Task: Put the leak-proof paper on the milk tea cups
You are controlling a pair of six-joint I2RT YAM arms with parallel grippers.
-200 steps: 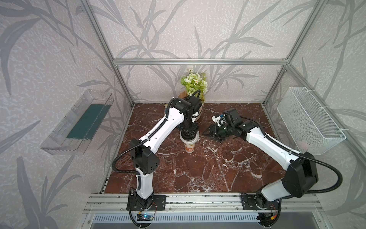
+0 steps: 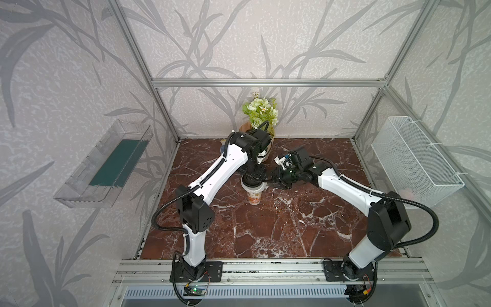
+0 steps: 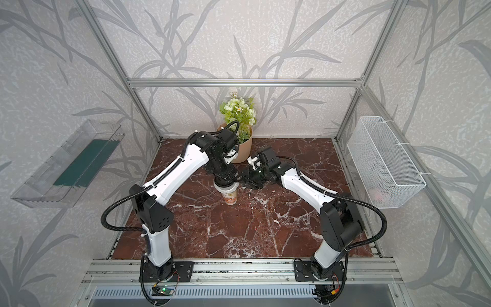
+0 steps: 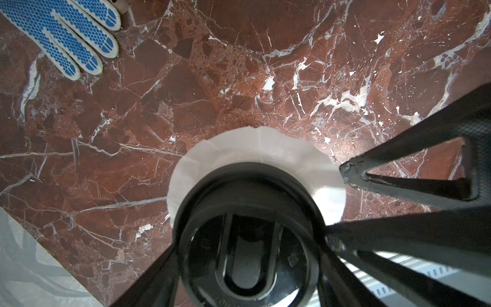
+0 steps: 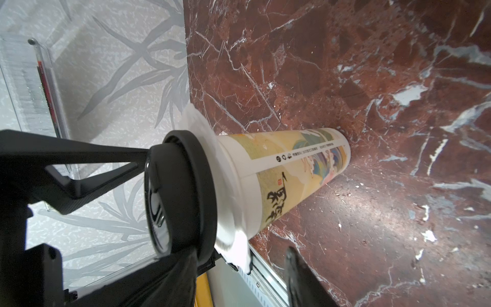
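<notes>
The milk tea cup [image 5: 286, 174], pale with a yellow print, stands upright on the table. White leak proof paper [image 4: 260, 148] spreads around its top, beneath a black lid [image 4: 248, 245]. My left gripper [image 2: 252, 176] is shut on that lid from above. In the right wrist view, a loose flap of the paper [image 5: 237, 250] hangs between the parted fingers of my right gripper. Its fingers stand part open at the cup's right side, around the paper's edge. Whether the lid is pressed fully onto the rim is hidden.
A potted plant [image 3: 240, 110] stands behind the cup. A blue-dotted glove [image 4: 76, 30] lies on the table. A clear basket [image 2: 115, 166] hangs at left, a white mesh basket [image 2: 419, 156] at right. The table's front is clear.
My right arm has moved left, bringing its gripper from beside the cup up to the paper's edge. The left arm, lid and cup have stayed in place.
</notes>
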